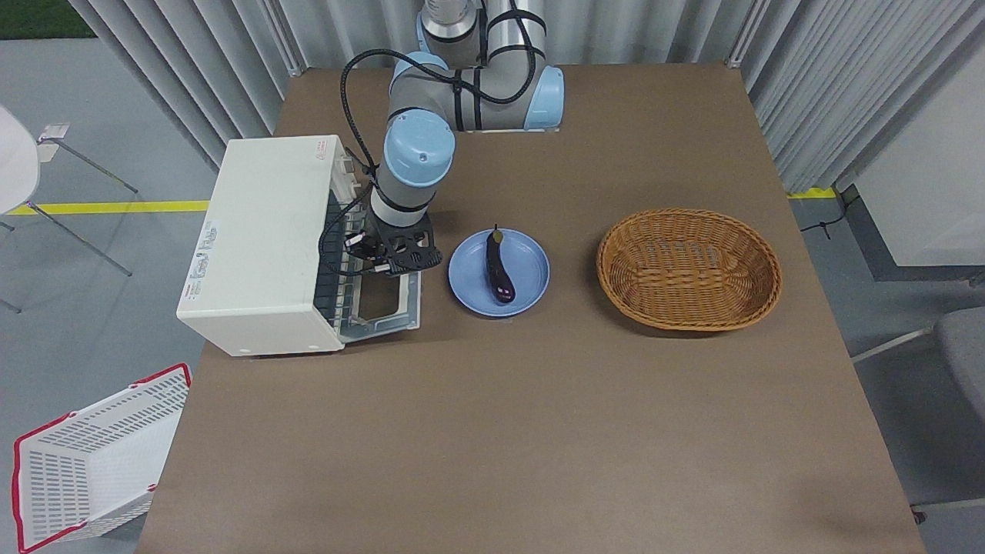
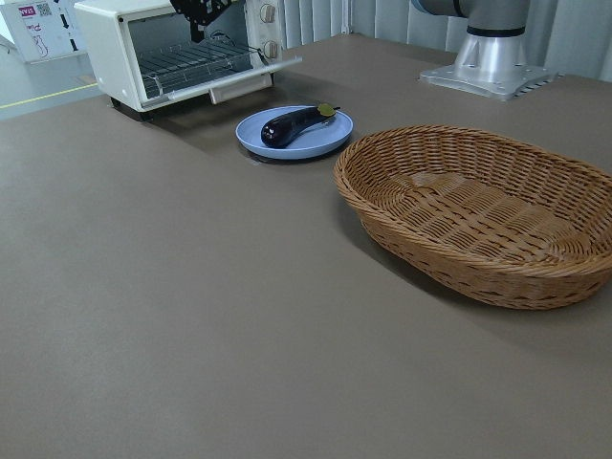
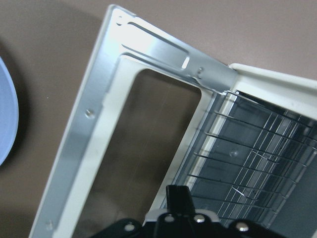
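Note:
A white toaster oven stands on the table with its glass door folded only partly down and a wire rack visible inside. My gripper hangs above the door, near the oven's front. In the wrist view its black body shows at the bottom edge; whether it is open or shut I cannot tell. A blue plate beside the oven holds a dark eggplant.
A wicker basket sits on the right. The front of the table is clear. The arm's base is at the back. A white crate is on the floor.

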